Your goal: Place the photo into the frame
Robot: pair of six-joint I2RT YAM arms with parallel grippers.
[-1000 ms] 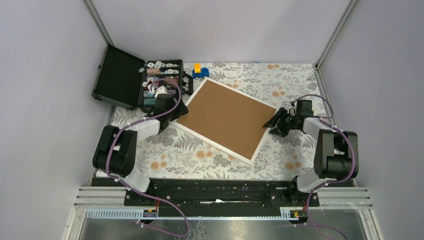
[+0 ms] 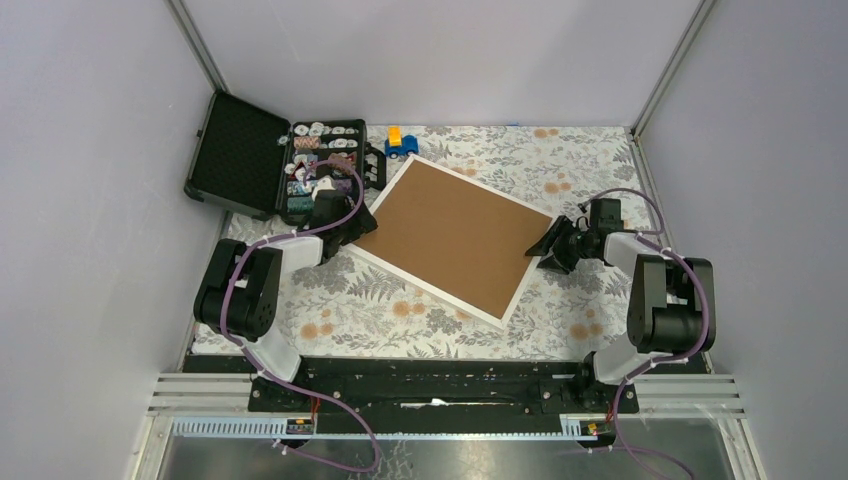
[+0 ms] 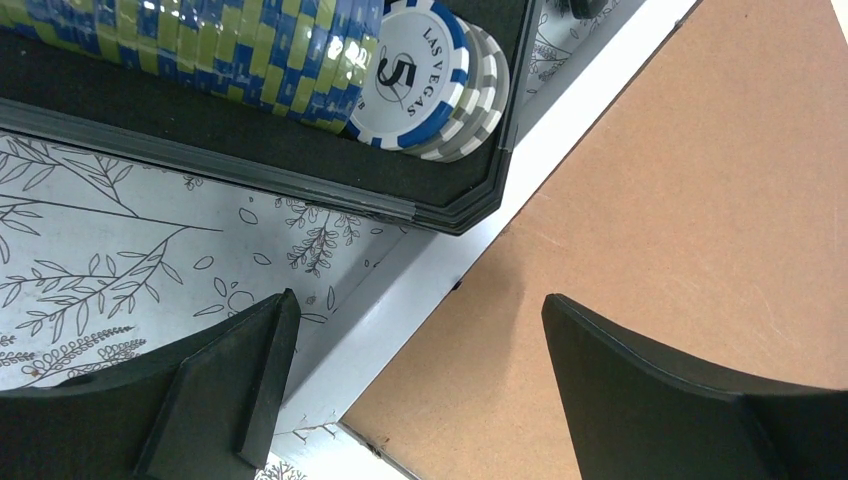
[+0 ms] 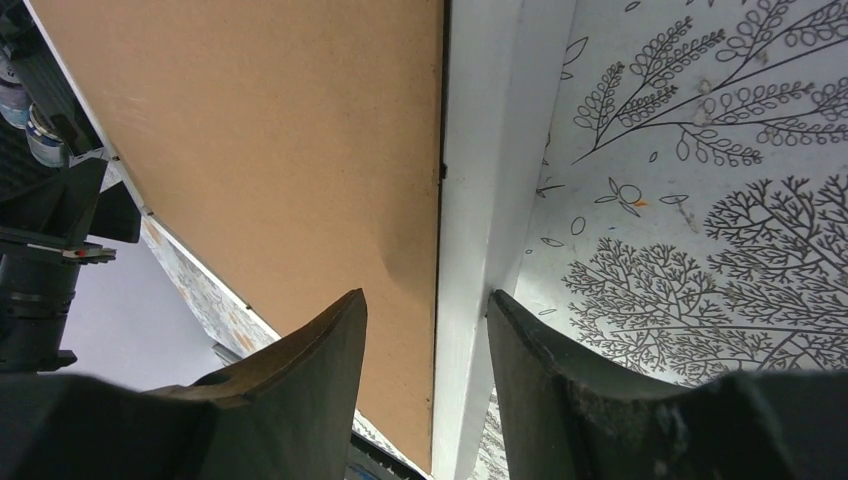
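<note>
A white picture frame [image 2: 517,293] lies tilted on the table, its inside filled by a brown board [image 2: 450,235]. No separate photo shows. At its left corner my left gripper [image 2: 366,228] stands open; in the left wrist view its fingers [image 3: 235,370] are spread on either side of the white rim [image 3: 400,285], not gripping it. On the right side my right gripper is shut on the frame's rim [image 4: 468,230]. One fingertip touches the outer wall, while the other is on the brown board's side.
An open black case [image 2: 238,155] with poker chips [image 3: 405,80] stands at the back left, its corner close against the frame. A blue and yellow toy truck [image 2: 400,147] sits behind the frame. The patterned table [image 2: 590,310] is bare at the front and right.
My left arm has shifted slightly to the right at the frame's corner. The right arm moved a little to the left. The frame lies practically where it was.
</note>
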